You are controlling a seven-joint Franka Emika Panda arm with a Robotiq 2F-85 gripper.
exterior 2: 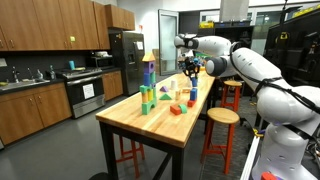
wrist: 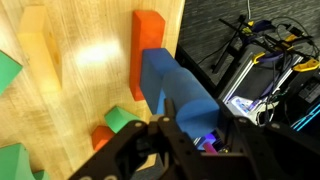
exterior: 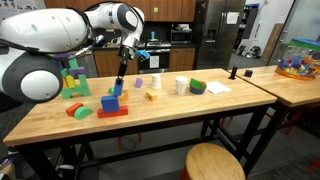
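My gripper (exterior: pixel 121 79) points down above the near part of the wooden table, shut on a long blue piece (exterior: pixel 118 88). In the wrist view, the blue piece (wrist: pixel 183 88) stands end-on with a rounded blue end between the dark fingers. A blue block (exterior: pixel 109 103) rests on a long red block (exterior: pixel 113 112) lying flat. The held piece is close to this blue block, overlapping it in the wrist view; whether they touch, I cannot tell.
A tower of coloured blocks (exterior: pixel 70 82) rises at the left, with a green block (exterior: pixel 83 113) lying in front. Farther right are an orange block (exterior: pixel 152 95), a white cup (exterior: pixel 181 85) and a green bowl (exterior: pixel 198 87). The table's right front is clear.
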